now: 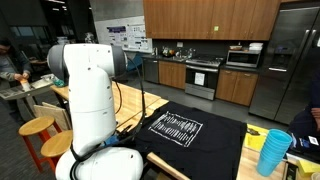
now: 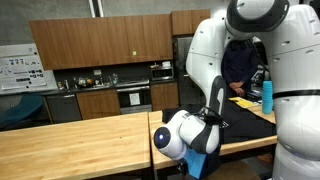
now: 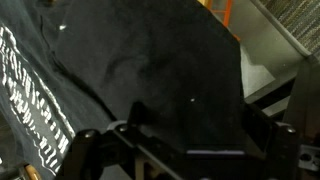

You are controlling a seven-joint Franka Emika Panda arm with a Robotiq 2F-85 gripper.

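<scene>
A black cloth with white print [image 1: 175, 128] lies spread over the table, its printed part facing up. Black fabric [image 3: 150, 60] fills most of the wrist view, with white print along the left side. My gripper is open above or against this cloth, its dark fingers apart at the lower edge. Whether the fingertips touch the fabric is too dark to tell. No object shows clearly held between them. In the second exterior view, the arm's white body hides part of the cloth [image 2: 235, 122].
Blue cups [image 1: 273, 152] stand at the table's right side, near a yellow item [image 1: 256, 137]. Orange stools [image 1: 37, 126] are beside the table at the left. Bare wooden tabletop [image 2: 75, 145] stretches out on the other side of the arm.
</scene>
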